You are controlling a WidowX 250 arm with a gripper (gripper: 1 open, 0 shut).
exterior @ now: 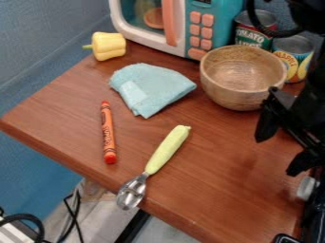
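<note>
My black gripper (282,142) is at the right edge of the view, over the wooden table, right of a wooden bowl (241,84); whether its fingers are open or shut is unclear. An orange crayon (108,131) lies on the left of the table. A spoon with a pale green handle (168,148) lies in the middle, its metal head toward the near edge. A folded light blue cloth (150,87) lies behind them.
A toy microwave (165,24) stands at the back, with a yellow pepper (106,45) to its left and cans (291,59) to its right. The table's front right is clear.
</note>
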